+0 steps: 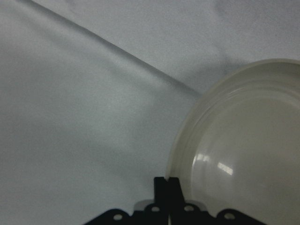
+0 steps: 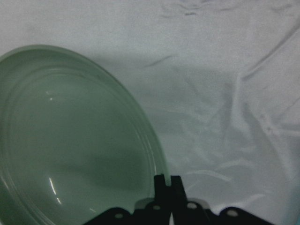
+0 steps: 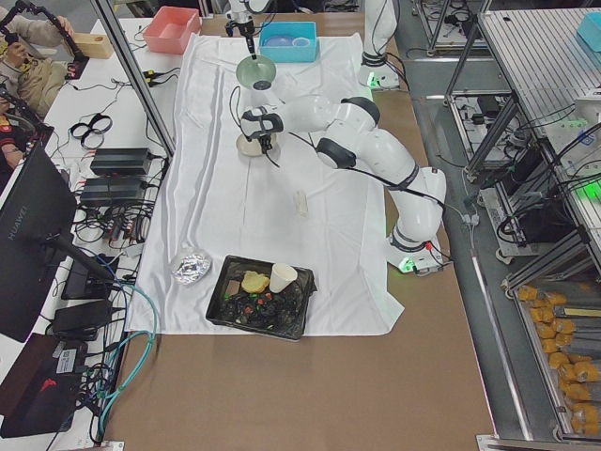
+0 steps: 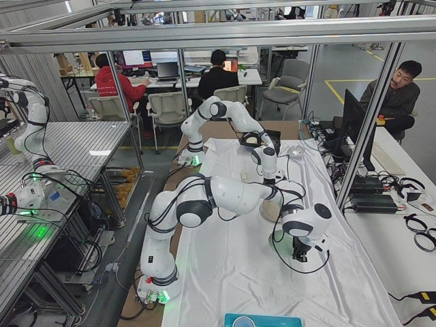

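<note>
A beige plate (image 1: 239,140) lies in the left wrist view, with my left gripper shut on its near left rim. In the camera left view it sits mostly under that arm (image 3: 268,132). My right gripper is shut on the rim of a green plate (image 2: 75,131), seen in the right wrist view; in the camera left view that green plate (image 3: 255,70) is just in front of the blue bin.
A blue bin (image 3: 286,52) with bowls stands at the far end. A black tray (image 3: 235,310) with food scraps and a cup, a foil piece (image 3: 191,265) and a small pale item (image 3: 300,202) lie on the cloth. The middle is clear.
</note>
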